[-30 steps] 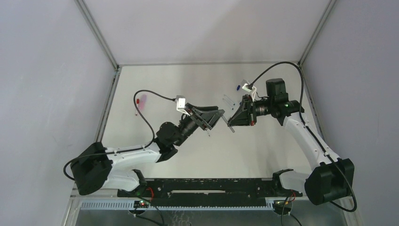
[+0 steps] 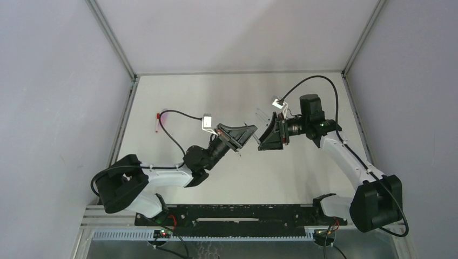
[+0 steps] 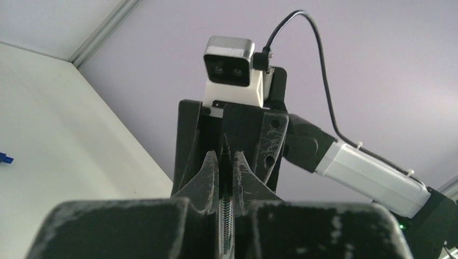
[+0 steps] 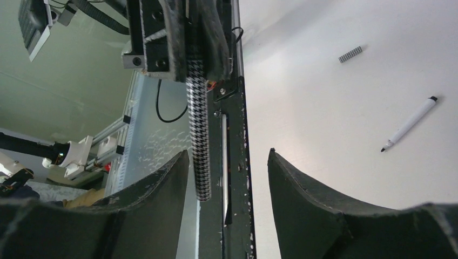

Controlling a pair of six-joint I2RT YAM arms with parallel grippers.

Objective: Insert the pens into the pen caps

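Note:
My left gripper (image 2: 249, 130) is shut on a slim pen with a checkered barrel, its dark tip upward in the left wrist view. Just right of it, my right gripper (image 2: 264, 141) stands open, the pen's lower end near its fingertips in the right wrist view. A white marker with a black tip (image 4: 408, 124) and a short checkered piece (image 4: 350, 54), likely a cap, lie on the table. A red-capped pen (image 2: 157, 121) lies at the left, and a blue item (image 3: 5, 158) shows at the left wrist view's edge.
Clear plastic pieces (image 2: 262, 116) lie behind the grippers. The white table (image 2: 189, 91) is mostly clear at the back. Its front edge has a dark rail (image 2: 227, 213), and walls stand at both sides and the back.
Both arms have shifted slightly: the left arm's elbow and wrist a little, the right arm lower and leftward, its gripper closer around the pen's lower end.

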